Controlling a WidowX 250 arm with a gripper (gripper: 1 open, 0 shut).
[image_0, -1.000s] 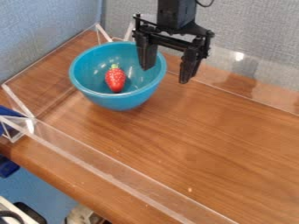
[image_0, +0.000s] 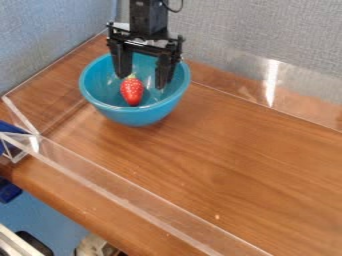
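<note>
A light blue bowl (image_0: 134, 113) stands on the wooden table at the upper left, with a red strawberry-like object (image_0: 132, 90) inside it, near its middle. My black gripper (image_0: 143, 70) hangs over the bowl from above, open, with its two fingers reaching down inside the rim on either side, just above and around the red object. Whether they touch it I cannot tell.
The wooden table (image_0: 227, 180) is clear to the right and front. Grey padded walls close off the back and left. A blue object with white straps (image_0: 16, 140) sits at the left edge.
My gripper has moved left from the right side of the bowl to over its middle, above the red object. The bowl and red object look unmoved.
</note>
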